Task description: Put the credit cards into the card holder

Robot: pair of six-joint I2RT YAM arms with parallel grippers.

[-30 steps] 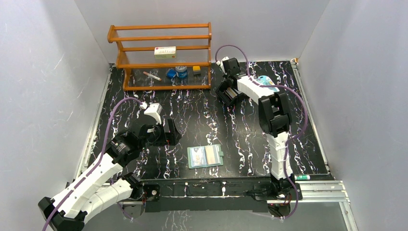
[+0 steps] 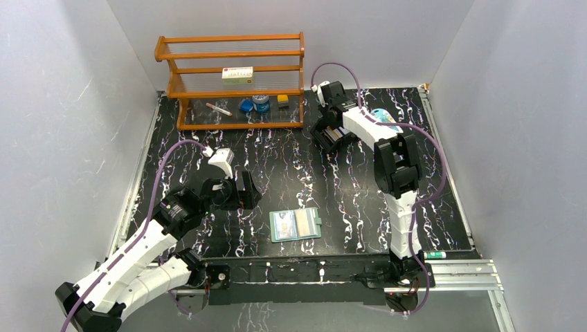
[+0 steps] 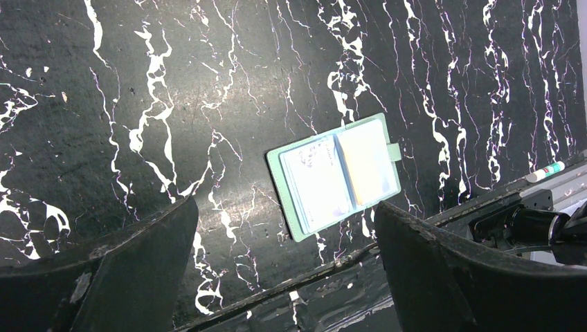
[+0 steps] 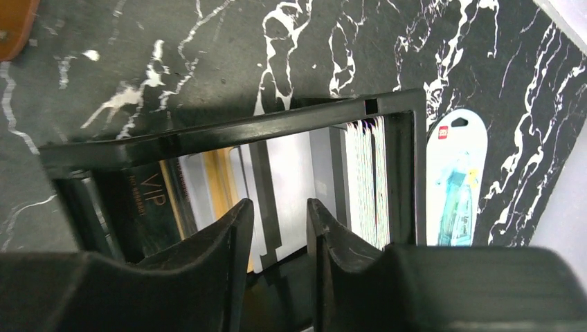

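Note:
Flat on the front middle of the table lies the green card holder (image 2: 295, 225), opened out, with clear pockets; the left wrist view shows the card holder (image 3: 339, 173) whole. A black box (image 2: 323, 138) at the back right holds several cards standing on edge: a black VIP card (image 4: 149, 200), yellow and white cards (image 4: 287, 180), and a stack of pale ones. Over this box is my right gripper, its fingers part open, with cards seen in the gap behind them and nothing visibly gripped. My left gripper (image 2: 250, 190) stands open and empty, left of and beyond the holder.
A wooden rack (image 2: 239, 126) stands at the back left with a small box (image 2: 237, 75) and a blue jar (image 2: 261, 103). Beside the black box lies a blue-white package (image 4: 457, 180). The table's middle is clear.
Over the last second my right arm has shifted slightly right at the black box. The left arm and the card holder have stayed put.

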